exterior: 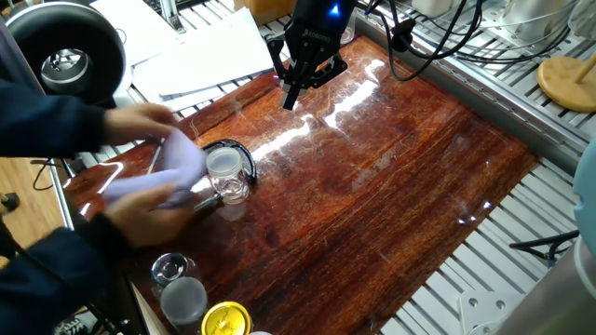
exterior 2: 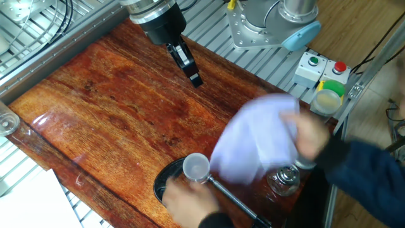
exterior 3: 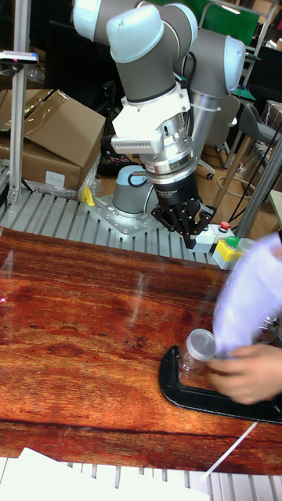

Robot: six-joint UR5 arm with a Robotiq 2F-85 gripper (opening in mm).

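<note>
My gripper (exterior: 290,99) hangs over the back edge of the wooden board (exterior: 391,195), its fingers together and nothing showing between them. In the second exterior view the same gripper (exterior 2: 195,80) is well clear of everything on the board. A clear jar with a frosted lid (exterior: 225,164) stands by the end of a black clamp (exterior 3: 171,376). Two hands of a person hold a purple cloth (exterior 2: 256,139), blurred, over the clamp and close to that jar. The cloth and hands hide much of the clamp.
Near the board's corner stand a jar with a silvery top (exterior: 169,270), another frosted-lid jar (exterior: 183,301) and a yellow-lidded jar (exterior: 227,320). White papers (exterior: 209,56) lie beyond the board. The board's middle and far side are bare.
</note>
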